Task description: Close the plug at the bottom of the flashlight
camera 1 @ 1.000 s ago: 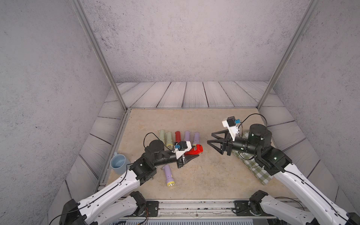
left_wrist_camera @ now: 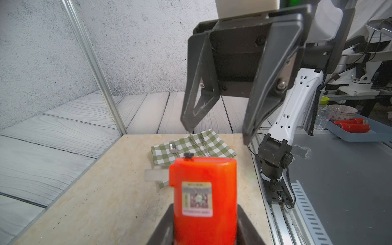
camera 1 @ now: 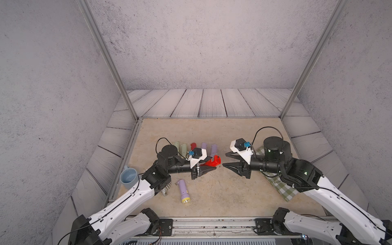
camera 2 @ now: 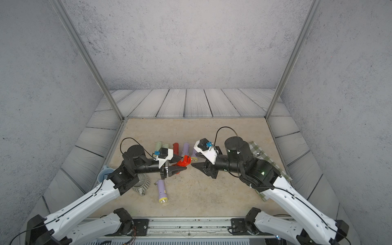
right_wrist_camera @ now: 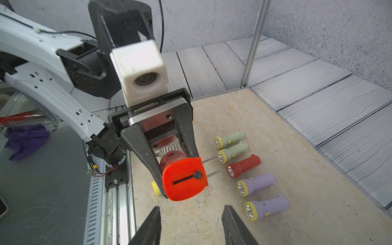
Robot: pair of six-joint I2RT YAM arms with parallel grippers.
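A red flashlight [camera 1: 212, 161] is held up near the middle in my left gripper [camera 1: 209, 163], which is shut on its body. In the right wrist view its bottom end [right_wrist_camera: 183, 187] faces my right gripper, showing a dark slot and round nub; in the left wrist view a pale tab [left_wrist_camera: 155, 175] sticks out sideways from that end, beside the label. My right gripper [camera 1: 225, 159] faces that end from a short distance to the right, fingers apart with nothing between them.
A row of green, red and purple flashlights [right_wrist_camera: 253, 163] lies at the back middle. A purple flashlight [camera 1: 182, 188] lies at the front. A blue mug [camera 1: 129, 176] is at the left, and a checked cloth [camera 1: 281, 189] with a spoon is at the right.
My right gripper has shifted closer to the red flashlight's end and turned a little. My left gripper has risen slightly with the flashlight in it.
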